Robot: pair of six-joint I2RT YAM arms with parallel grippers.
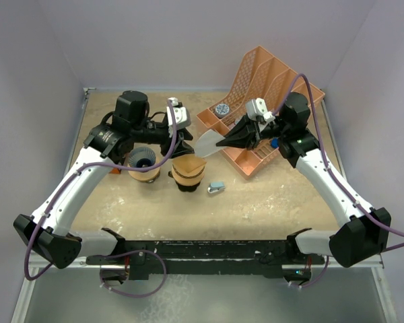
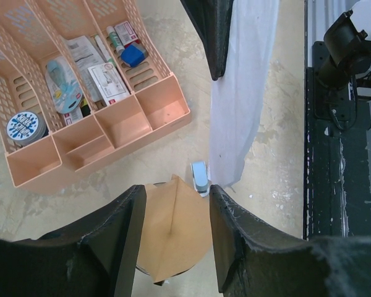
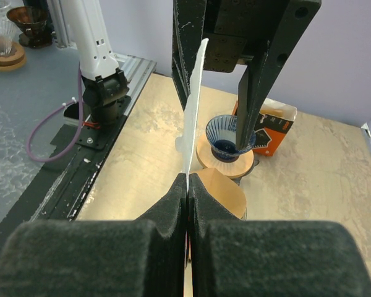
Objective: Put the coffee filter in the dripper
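A white filter paper [image 1: 209, 142] [image 2: 238, 105] [image 3: 191, 117] is pinched in my right gripper [image 1: 229, 142], shut with only the thin sheet between its fingers. My left gripper hangs beside the paper, open with a gap between its fingers. Below it a brown paper filter [image 1: 187, 162] [image 2: 173, 229] sits on a round wooden-ringed holder on the table. A blue dripper [image 3: 229, 133] on a wooden ring stands further left, partly under the left arm in the top view.
An orange organiser [image 1: 252, 158] with small items stands at the back right. A light-blue stapler [image 1: 216, 187] lies right of the brown filter. An orange box [image 3: 269, 133] is left of the blue dripper. The front table is clear.
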